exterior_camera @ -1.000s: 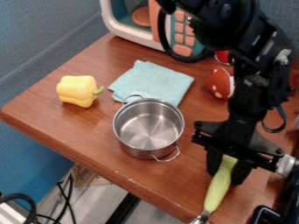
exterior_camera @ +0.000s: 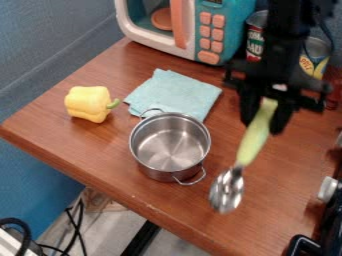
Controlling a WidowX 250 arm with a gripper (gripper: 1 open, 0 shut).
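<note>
My black gripper (exterior_camera: 273, 103) is raised at the upper right, shut on the pale yellow handle of a spoon (exterior_camera: 253, 137), whose metal bowl hangs down to the right of the steel pot (exterior_camera: 170, 147). A yellow bell pepper (exterior_camera: 90, 103) lies at the left, and a folded light-blue cloth (exterior_camera: 174, 94) lies behind the pot.
A toy microwave (exterior_camera: 181, 22) stands at the back, with cans (exterior_camera: 314, 65) at the back right, partly behind my arm. The wooden table (exterior_camera: 114, 65) has free room at the front centre and back left. Black objects and cables sit at the right edge.
My gripper has risen and moved back, lifting the spoon up and away from the front edge of the table, so its bowl is now fully in view.
</note>
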